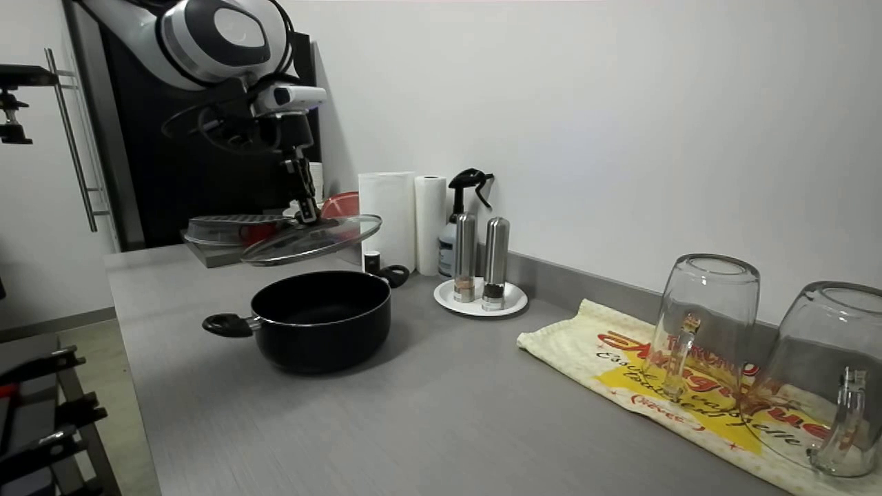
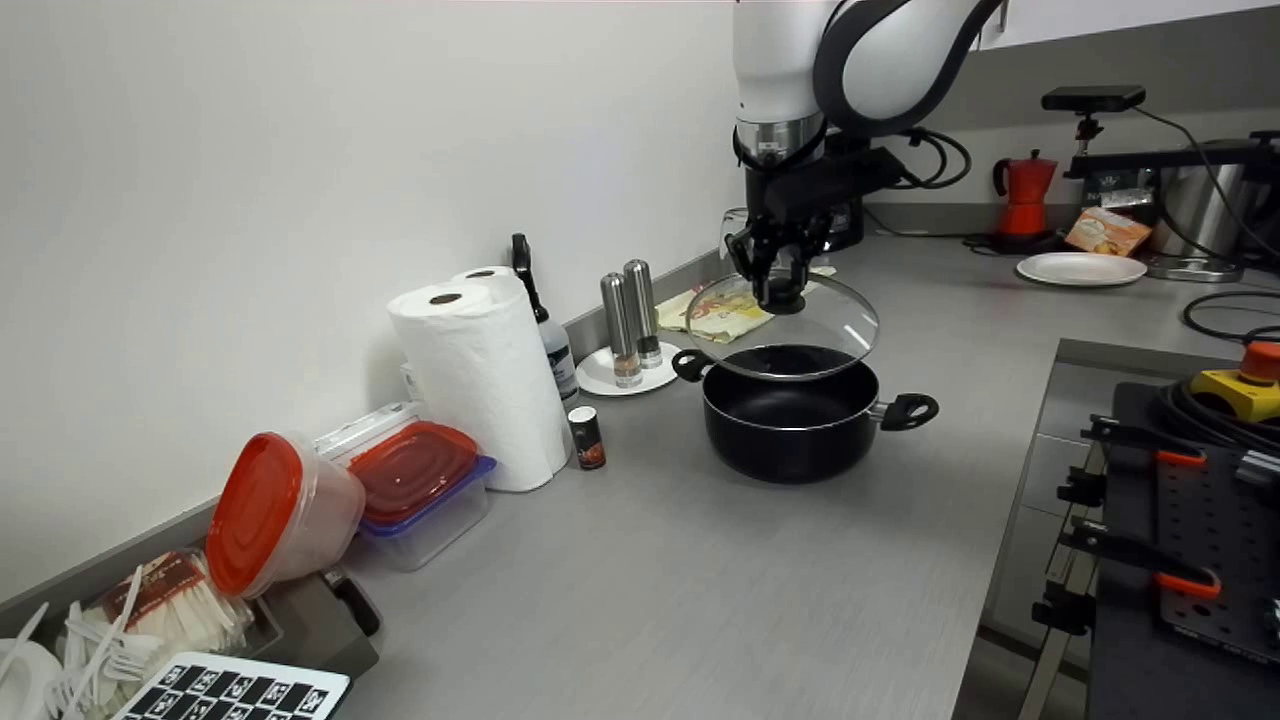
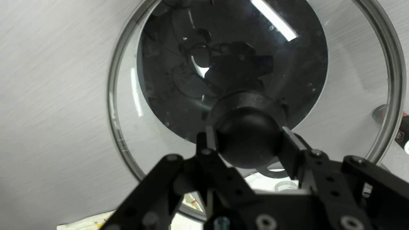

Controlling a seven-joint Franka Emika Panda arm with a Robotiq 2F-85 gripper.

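A glass lid [image 1: 318, 241] with a metal rim hangs tilted above the black pot [image 1: 322, 335], clear of its rim. My gripper [image 1: 307, 216] is shut on the lid's round black knob [image 3: 248, 138], which shows between the two fingers in the wrist view. Through the lid's glass [image 3: 168, 126] in that view, the dark inside of the pot shows off-centre, on the side away from my fingers. Exterior view 2 has the lid [image 2: 828, 314] over the back part of the pot [image 2: 786, 438]. The pot looks empty and stands upright on the counter.
Behind the pot are paper towel rolls [image 1: 386, 216], a spray bottle [image 1: 447, 244] and a white plate [image 1: 514, 302] with two grinders. A small dark jar [image 2: 587, 437] stands close by. Glass mugs [image 1: 703, 331] rest on a cloth [image 1: 595, 343]. The front counter is clear.
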